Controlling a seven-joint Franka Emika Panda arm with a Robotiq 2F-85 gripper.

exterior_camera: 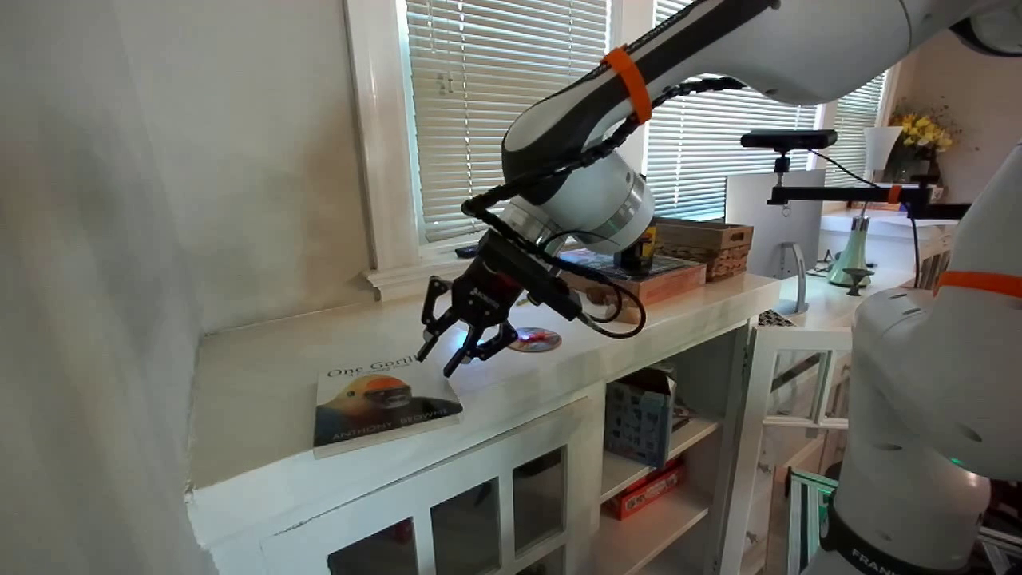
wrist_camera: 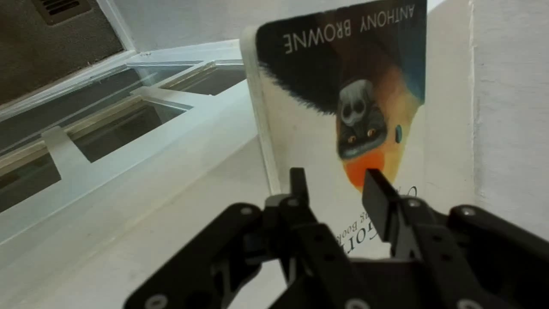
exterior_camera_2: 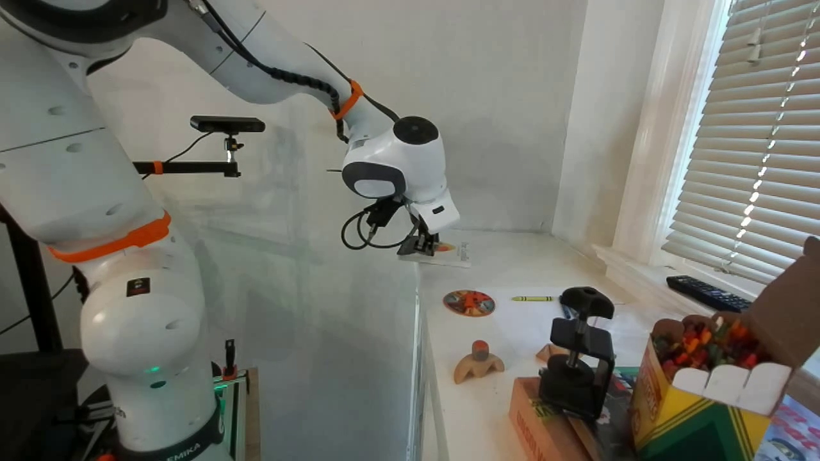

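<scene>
A flat book with a gorilla on its cover (exterior_camera: 385,414) lies on the white countertop (exterior_camera: 259,383), close to the front edge. In exterior view 1 my gripper (exterior_camera: 435,364) hangs tilted over the book's right end, its fingers part-way apart. The wrist view has the book (wrist_camera: 309,123) upside down beyond the gripper, with one fingertip toward each side of the title end. Nothing is held between the fingers. Exterior view 2 leaves the book (exterior_camera_2: 455,257) partly hidden behind the gripper; contact cannot be told.
A round picture disc (exterior_camera_2: 469,303), a yellow crayon (exterior_camera_2: 532,299) and a wooden arch piece (exterior_camera_2: 478,362) lie on the counter. Further along stand a black clamp (exterior_camera_2: 582,346) and an open crayon box (exterior_camera_2: 707,376). Counter left of the book is bare.
</scene>
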